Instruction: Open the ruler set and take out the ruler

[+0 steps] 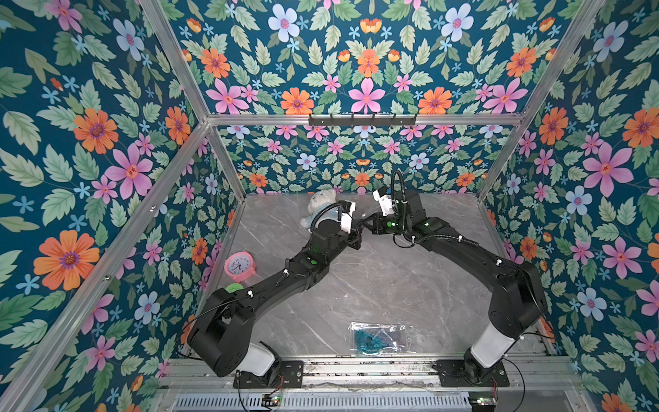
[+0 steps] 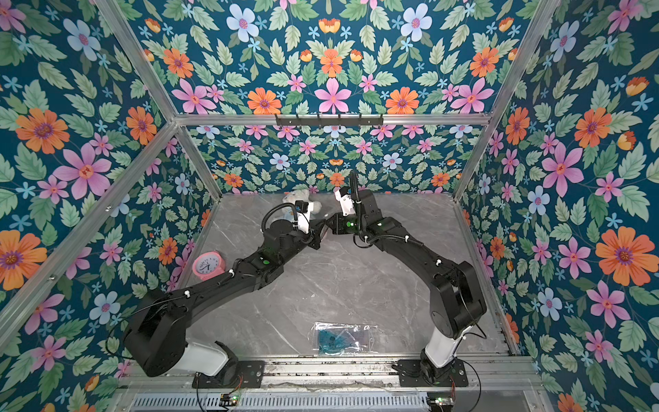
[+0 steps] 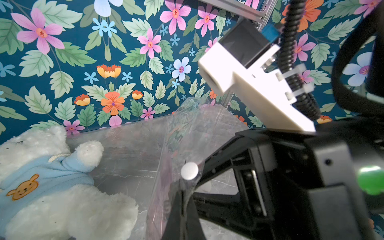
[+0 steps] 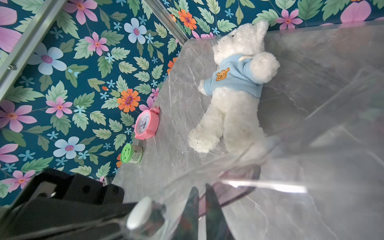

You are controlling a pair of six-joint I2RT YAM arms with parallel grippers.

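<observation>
A clear, faintly pink-tinted pouch [image 3: 176, 140] with a round white snap button [image 3: 189, 170] hangs upright between my two arms. Low in the left wrist view, my left gripper is shut on its thin film. My right gripper comes from the other side, its fingers nearly together on the pouch beside the button. A pinkish translucent strip [image 4: 240, 176] shows behind the right fingertips; whether it is the ruler or part of the pouch is unclear. From above, the left gripper [image 1: 359, 228] and right gripper [image 1: 368, 223] nearly touch.
At the front edge lies a clear packet with teal contents [image 1: 370, 340]. A white teddy bear in a blue shirt [image 4: 238, 76] lies at the back. Off to the left stand a pink clock [image 1: 239, 265] and a green-lidded tub [image 4: 132, 153]. The table's middle is clear.
</observation>
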